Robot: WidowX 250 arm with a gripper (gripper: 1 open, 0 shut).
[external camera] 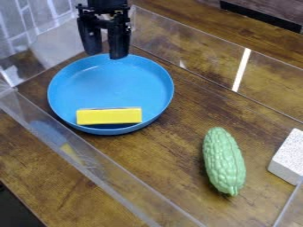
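Note:
The black gripper (104, 46) hangs at the top left, above the back rim of a blue plate (109, 78), its two fingers apart with nothing visible between them. A yellow block (109, 115) lies in the front part of the plate. A green bitter gourd (222, 160) lies on the wooden table to the right of the plate.
A white block (288, 156) sits at the right edge. Clear panels border the wooden table (178, 177) along the left and back. The wood between plate and gourd is bare.

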